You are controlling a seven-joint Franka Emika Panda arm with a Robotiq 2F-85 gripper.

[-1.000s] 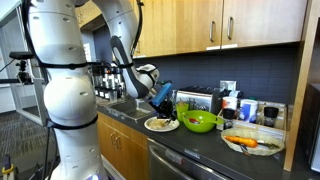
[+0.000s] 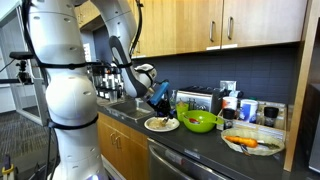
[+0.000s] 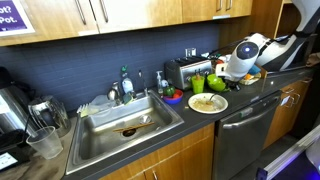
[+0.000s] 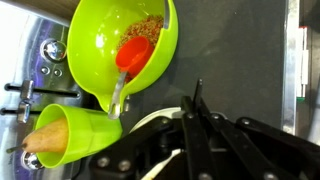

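My gripper reaches in from the bottom of the wrist view, its dark fingers close together. Whatever may be between the fingertips cannot be made out. Under it, and largely hidden by it, is a white plate (image 4: pixel 160 118). In the first exterior view the gripper (image 2: pixel 165 112) hangs low over the plate (image 2: pixel 151 127), which carries something pale yellow. From the other side, the same plate (image 3: pixel 208 111) sits near the counter's front edge.
Beside the plate stands a bright green bowl (image 4: pixel 88 55) with brown grains and a red spoon (image 4: pixel 136 52). A green cup (image 4: pixel 75 130) holds a tan pear. A toaster (image 3: pixel 187 72) is behind; the sink (image 3: pixel 125 128) lies to one side. A basket with a carrot (image 2: pixel 252 146) is farther right.
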